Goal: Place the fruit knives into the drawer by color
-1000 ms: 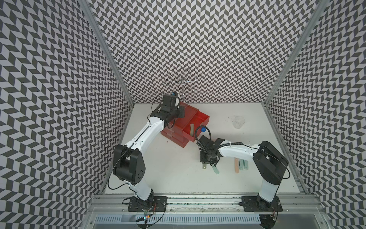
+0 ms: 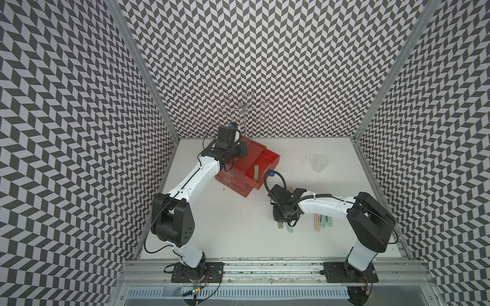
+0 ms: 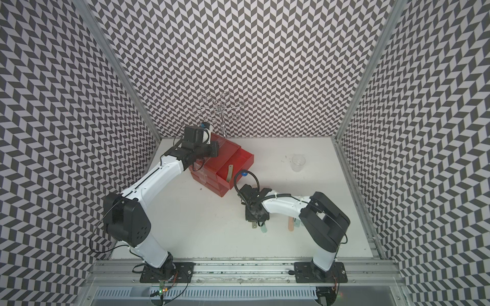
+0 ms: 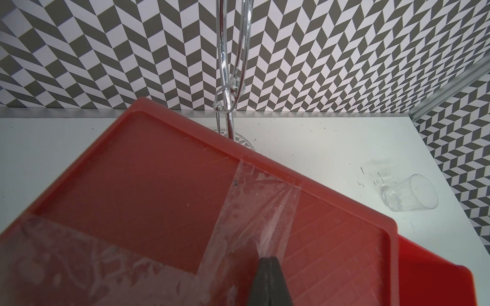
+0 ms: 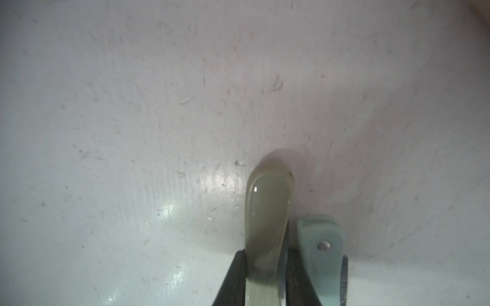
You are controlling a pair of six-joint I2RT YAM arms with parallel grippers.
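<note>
The red drawer unit [image 2: 249,153] has its upper drawer [image 3: 242,165] pulled out, with a khaki knife [image 2: 256,173] inside. My left gripper is shut over the unit's lid, nothing showing between its fingers. My right gripper is low on the table with its fingers either side of a khaki knife [image 5: 268,209], beside a pale green knife [image 5: 321,260]; whether it grips cannot be told. A peach knife [image 2: 317,222] and several green ones [image 2: 328,221] lie to the right, partly under the right arm.
A clear glass [image 2: 319,162] stands or lies at the back right, on its side in the left wrist view [image 4: 408,193]. A wire rack [image 2: 244,109] stands behind the drawer unit. The front left of the table [image 2: 204,224] is clear.
My right gripper has shifted slightly right and toward the front, and the khaki knife by it has moved too. The left arm has not moved.
</note>
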